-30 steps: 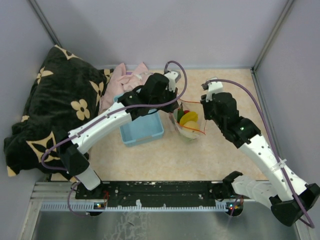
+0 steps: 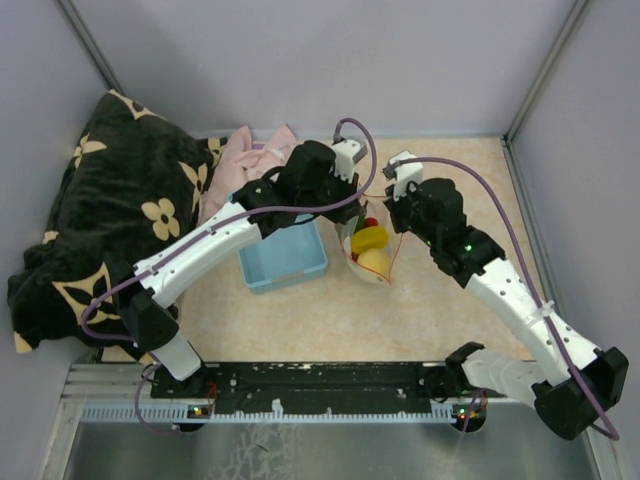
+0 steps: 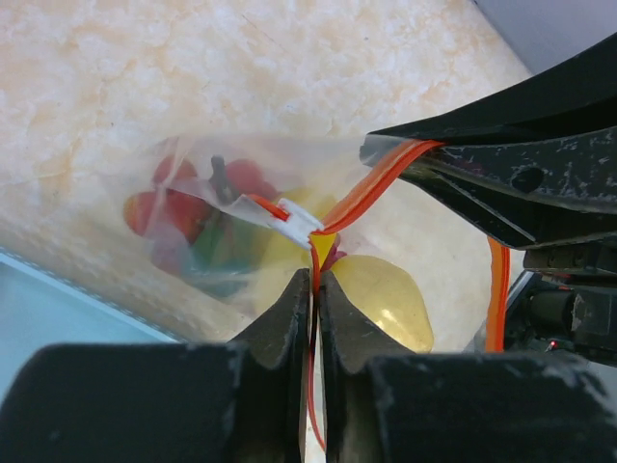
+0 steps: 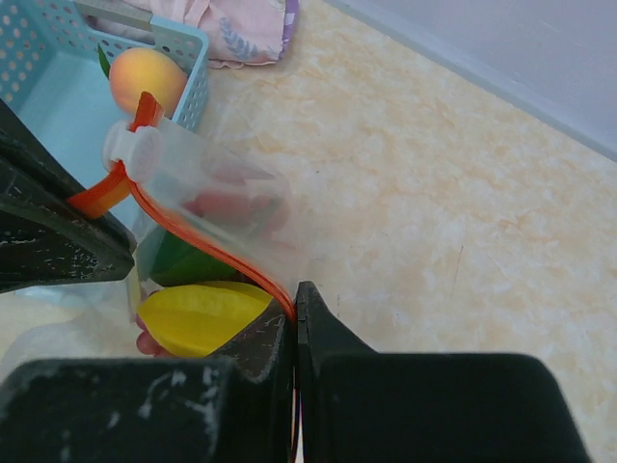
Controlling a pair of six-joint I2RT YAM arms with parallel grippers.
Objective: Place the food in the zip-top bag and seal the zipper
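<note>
The zip-top bag [image 2: 365, 260] stands upright between my grippers, holding red fruit [image 3: 188, 217], a green item [image 4: 183, 260], a yellow piece [image 4: 202, 316] and a rounded pale-yellow item [image 3: 381, 299]. Its orange zipper [image 3: 371, 188] shows in both wrist views, with a white slider [image 4: 133, 151]. My left gripper has the zipper line running between fingertips that look close together; how far they are parted is unclear. My right gripper is shut on the bag's orange edge at the right side of the opening.
A blue basket [image 2: 282, 265] sits left of the bag, with a peach [image 4: 145, 79] in it. Pink cloth [image 2: 240, 160] and a dark flowered cushion [image 2: 90, 220] lie at the left. Bare table shows on the right and in front.
My right gripper has moved left and upward in the top view toward the left one, drawing the bag's opening narrower. The left arm has shifted only slightly.
</note>
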